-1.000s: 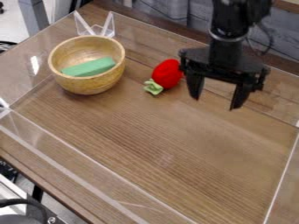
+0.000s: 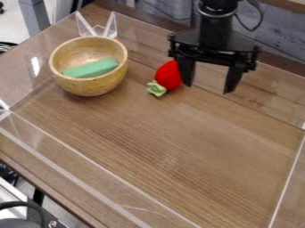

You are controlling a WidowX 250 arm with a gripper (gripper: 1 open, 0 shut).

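Observation:
My gripper [image 2: 210, 67] is at the upper middle, fingers apart, with nothing clear between them. Just left of it lies a red object [image 2: 168, 74], partly hidden by the gripper, and by it a small pale green piece [image 2: 156, 88]. A wooden bowl [image 2: 84, 84] at the upper left holds a mint-green block [image 2: 89, 68].
The wooden tabletop [image 2: 155, 160] is clear across the front and right. A clear bunny-ear shape [image 2: 98, 26] stands behind the bowl. A cable lies at the lower left edge.
The gripper has shifted slightly up and back and now overlaps the red object's right side. The bowl and objects look unmoved.

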